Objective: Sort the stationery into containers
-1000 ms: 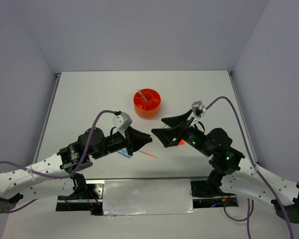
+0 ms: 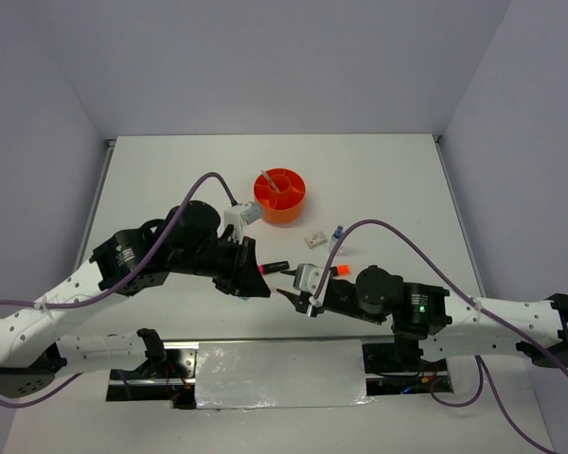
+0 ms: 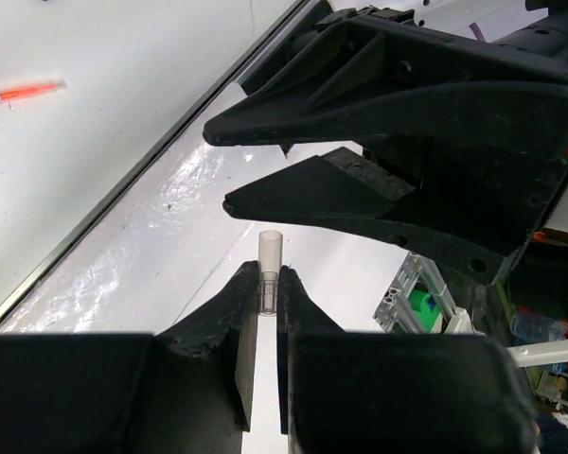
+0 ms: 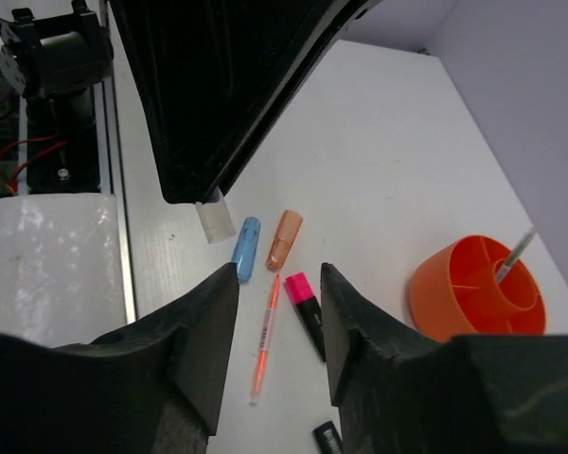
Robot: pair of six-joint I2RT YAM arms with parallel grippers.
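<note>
My left gripper is shut on a thin clear tube-like piece [image 3: 270, 248], whose pale end sticks out past the fingertips; the rest of it is hidden. That same end [image 4: 216, 219] shows in the right wrist view, up and left of my right gripper, which stands open, nothing between its fingers. On the table beyond lie a blue highlighter [image 4: 247, 248], a peach one [image 4: 284, 238], an orange pen [image 4: 264, 342], a pink-ended black marker [image 4: 308, 312] and another black marker [image 4: 328, 438]. The orange divided container [image 2: 280, 216] holds one upright pen [image 4: 517, 253].
A pale small block [image 2: 316, 239], a blue-topped item [image 2: 337, 234] and an orange-ended piece [image 2: 342, 270] lie near my right arm. Both grippers are very close together. The table's back and sides are free.
My right gripper has come left and toward the front, its fingers turned and narrower, close to the left gripper. The left gripper has shifted slightly toward the front.
</note>
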